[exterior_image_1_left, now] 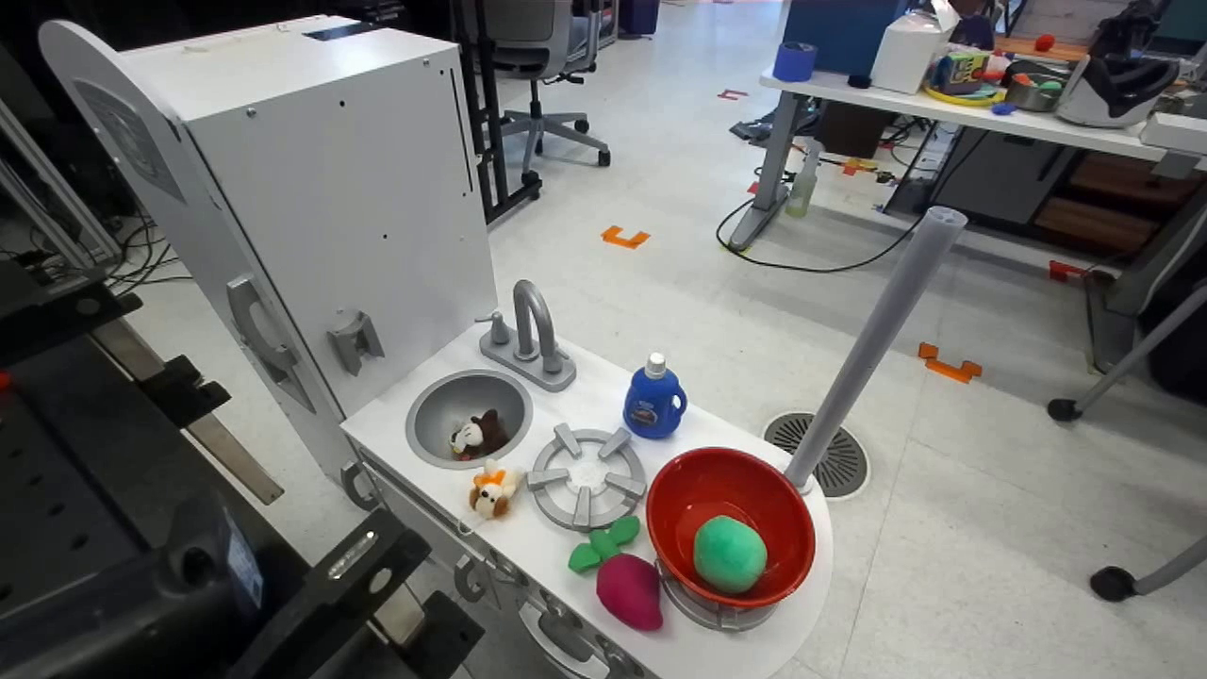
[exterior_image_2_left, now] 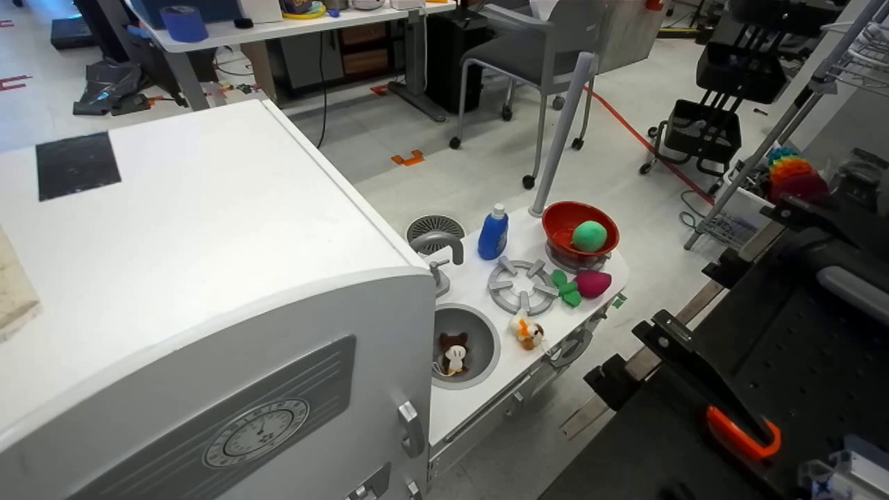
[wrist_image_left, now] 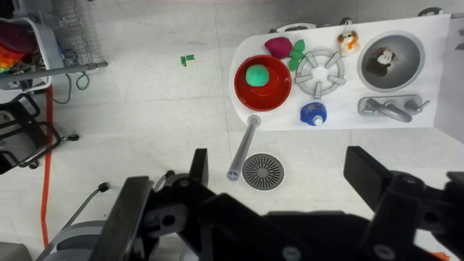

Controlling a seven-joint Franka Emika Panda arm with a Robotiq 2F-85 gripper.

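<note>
My gripper stands open in the wrist view, its two dark fingers wide apart with only floor showing between them. It is high up, away from the toy kitchen counter (exterior_image_1_left: 724, 436). A red bowl (exterior_image_1_left: 675, 488) rests on the near-end burner and holds a green ball (exterior_image_1_left: 730, 554). Beside the bowl lies a magenta beet toy with green leaves (exterior_image_1_left: 630, 590). A blue detergent bottle (exterior_image_1_left: 655, 398) stands upright behind the bare grey burner (exterior_image_1_left: 554, 464). One brown plush (exterior_image_2_left: 453, 354) lies in the grey sink (exterior_image_2_left: 485, 367), and a white-and-brown dog plush (exterior_image_2_left: 526, 332) sits by the sink's edge.
A grey faucet (exterior_image_1_left: 532, 328) rises behind the sink, next to a tall white cabinet (exterior_image_1_left: 351, 215). A grey pole (exterior_image_1_left: 877, 345) leans up from the counter's rounded end. Counter space around the bottle is clear.
</note>
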